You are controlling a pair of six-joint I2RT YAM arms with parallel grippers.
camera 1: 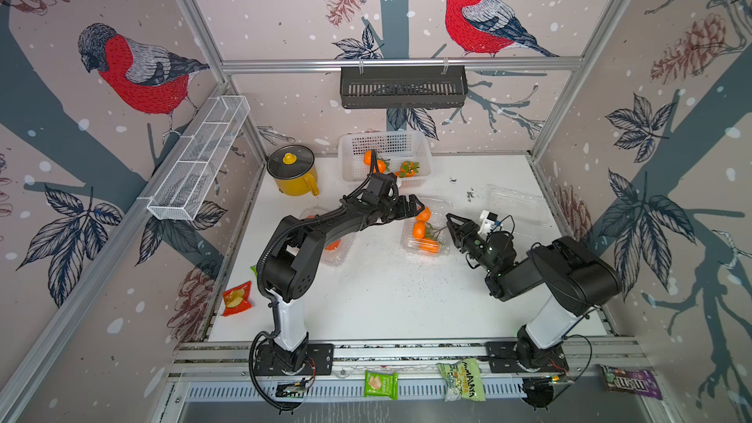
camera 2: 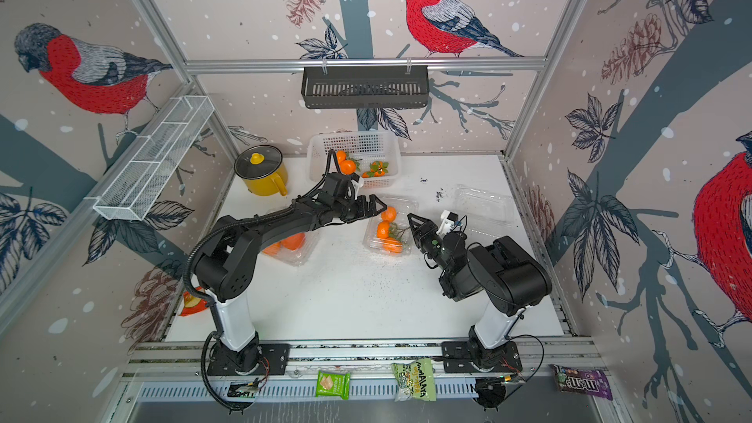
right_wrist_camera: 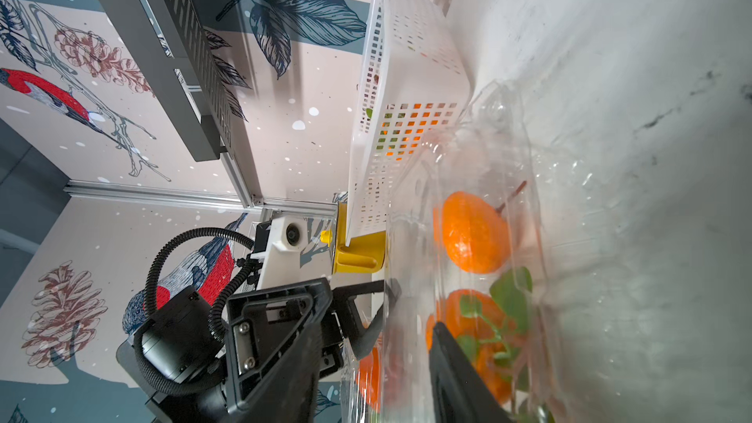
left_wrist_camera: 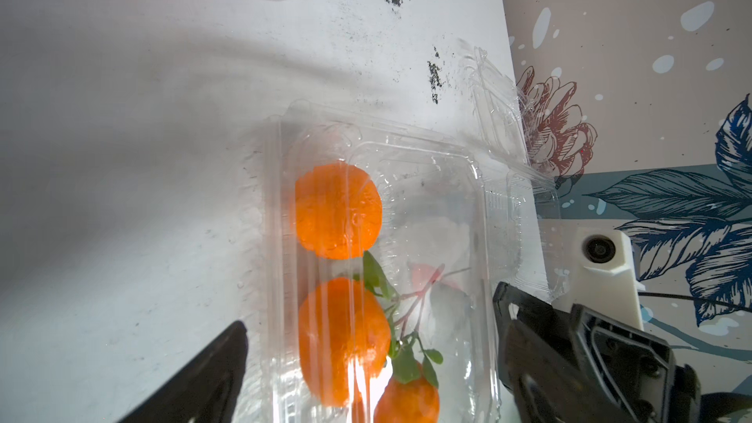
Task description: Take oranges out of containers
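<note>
A clear container [camera 1: 407, 239] in mid-table holds several oranges [left_wrist_camera: 338, 207] with green leafy stems. My left gripper [camera 1: 409, 206] hangs open over its back-left part. My right gripper [camera 1: 452, 225] is at the container's right side; in the right wrist view its fingers are blurred against the clear plastic, and they stand a little apart. Another clear container [camera 2: 305, 250] with oranges lies on the left, partly behind the left arm.
A white basket [camera 1: 352, 156] with oranges stands at the back, a yellow pot [camera 1: 290, 180] at back left. An empty clear container [camera 1: 513, 203] lies at the right. The front table is clear in the middle, with a red snack packet at the left.
</note>
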